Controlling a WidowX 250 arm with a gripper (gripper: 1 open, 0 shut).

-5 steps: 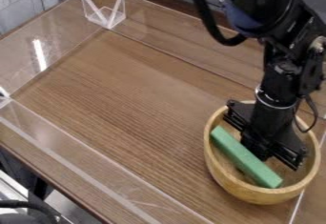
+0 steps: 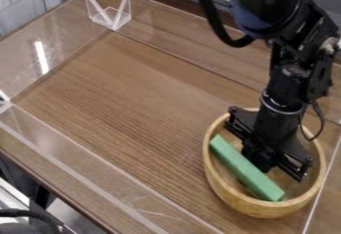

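My black gripper reaches down from the upper right into a round tan bowl at the lower right. A long green block lies slanted inside the bowl, beside the gripper's lower end. The fingertips are dark and crowded within the bowl; I see nothing clearly held between them.
The wooden table is mostly clear to the left and middle. A clear plastic holder stands at the back left. Black cables cross the bottom left corner.
The gripper and the bowl with the green block in it have shifted a little to the left over the last second.
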